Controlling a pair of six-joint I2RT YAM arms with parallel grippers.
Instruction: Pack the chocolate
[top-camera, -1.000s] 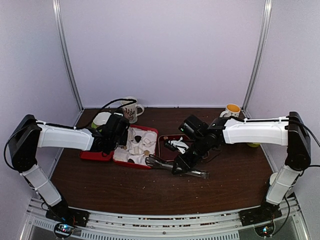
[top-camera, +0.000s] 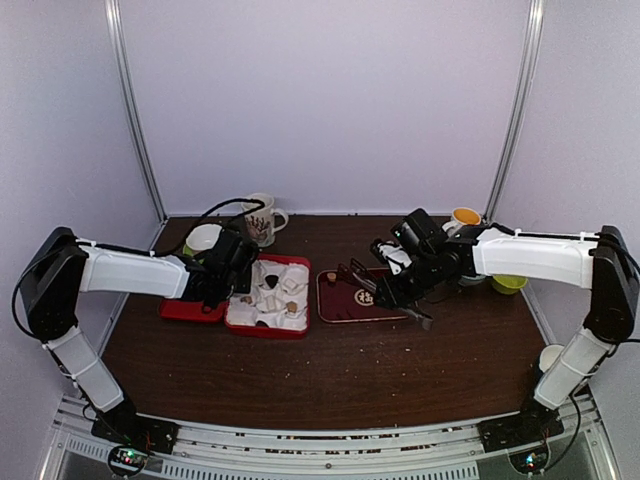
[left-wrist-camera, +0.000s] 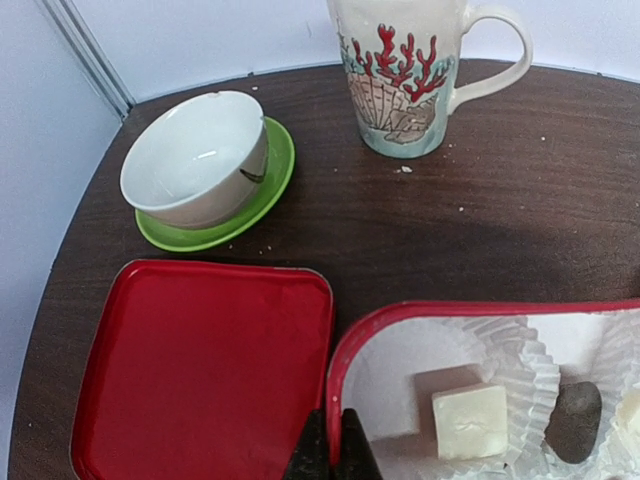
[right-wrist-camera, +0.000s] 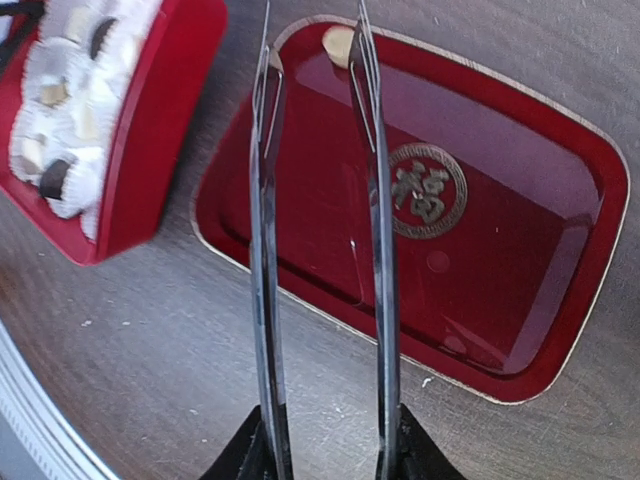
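Note:
The red box (top-camera: 267, 331) holds chocolates in white paper cups; a white chocolate (left-wrist-camera: 468, 420) and a dark one (left-wrist-camera: 571, 420) show in the left wrist view. My left gripper is shut at the box's left rim. My right gripper carries long metal tongs (right-wrist-camera: 381, 250), which stand apart over the dark red tray (right-wrist-camera: 510, 250), their tips near a light-brown chocolate (right-wrist-camera: 338, 46) at the tray's far corner. The right gripper's own fingers are mostly out of frame, at the bottom edge.
A red lid (left-wrist-camera: 200, 370) lies left of the box. Behind are a bowl (left-wrist-camera: 190, 160) on a green saucer and a coral mug (left-wrist-camera: 400, 90). An orange-lined cup (top-camera: 465, 216) and green bowl (top-camera: 508, 283) stand back right. The front table is clear.
My right gripper and the tongs have swung back and right, from the box's front corner to over the dark red tray. The left arm has barely moved.

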